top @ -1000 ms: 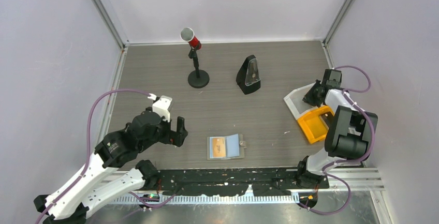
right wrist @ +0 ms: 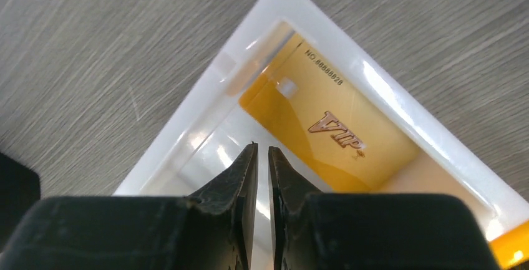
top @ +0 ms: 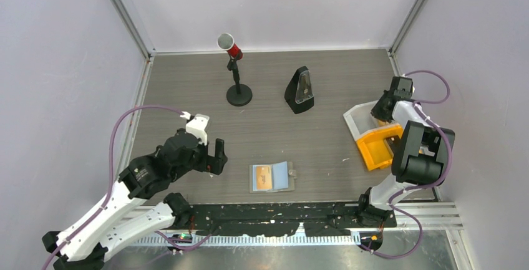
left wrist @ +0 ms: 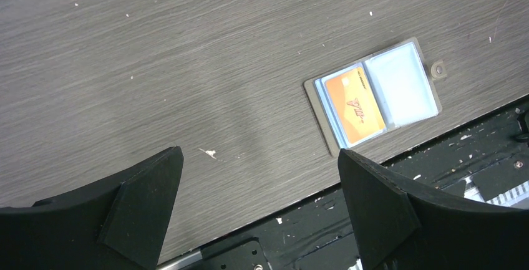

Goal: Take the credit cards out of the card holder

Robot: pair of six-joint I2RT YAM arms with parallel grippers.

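Observation:
The card holder [top: 289, 183] lies opened flat near the table's front edge, with an orange card [left wrist: 355, 105] in its left sleeve and a pale blue side at right. My left gripper stands open, empty, above the table to the left of the holder. Inside the white tray [right wrist: 380, 95] lies a golden VIP card [right wrist: 337, 123], flat on the bottom. My right gripper is over that tray, its fingers a narrow gap apart with nothing between them; the card is beyond the tips, apart from them.
A yellow-orange bin [top: 374, 151] adjoins the white tray's front side. Toward the back stand a black metronome-like object [top: 300, 90] and a black stand [top: 239, 94] holding a red-and-white cylinder [top: 229, 44]. The table's middle is clear.
My right gripper has shifted slightly right and back over the white tray, and a bit of the golden card now shows beside it. The left arm has barely moved; the holder lies still.

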